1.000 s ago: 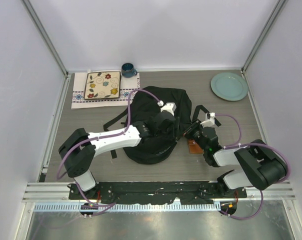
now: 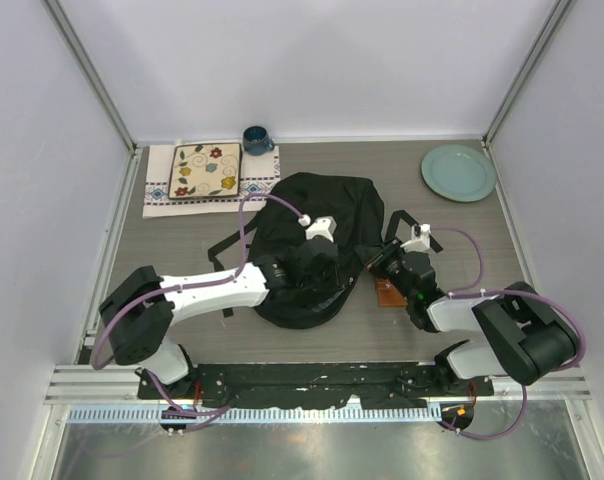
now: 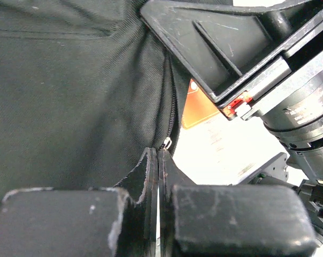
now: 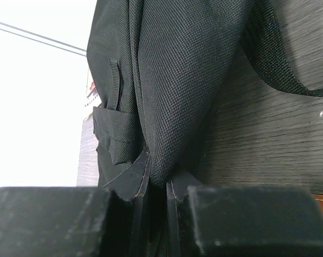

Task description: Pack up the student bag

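Observation:
The black bag point(image 2: 317, 195) lies in the middle of the table, straps spread out. My left gripper is shut at its zipper point(image 3: 172, 107), fingertips at the small metal pull point(image 3: 167, 143); whether the pull is between them is hard to tell. My right gripper is shut on a folded edge of the bag's fabric at its right side. An orange flat object point(image 2: 390, 295) lies under the right arm, beside the bag.
A flowered board point(image 2: 204, 170) on a patterned cloth point(image 2: 157, 200) and a blue mug point(image 2: 257, 140) stand at the back left; a teal plate point(image 2: 458, 172) at the back right. Walls border the table.
My left gripper has moved left and slightly toward the front of the table along the bag, after a slight shift right earlier. The right arm has stayed nearly still.

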